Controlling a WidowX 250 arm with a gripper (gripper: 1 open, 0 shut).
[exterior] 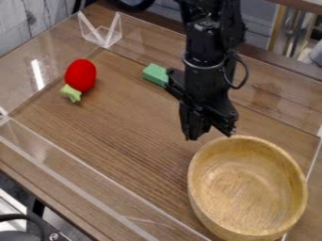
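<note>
The black gripper point(194, 128) hangs low over the table in the middle right, just above the rim of a large yellow bowl point(247, 188), shut, with nothing visible between its fingers. A green block point(156, 73) lies behind the arm, to its upper left. A red rounded object point(81, 73) with a pale green piece point(72, 94) beside it rests at the left.
A clear plastic item point(98, 28) stands at the back left. The wooden table point(101, 160) is clear across the middle and lower left. Dark cables run at the bottom left corner.
</note>
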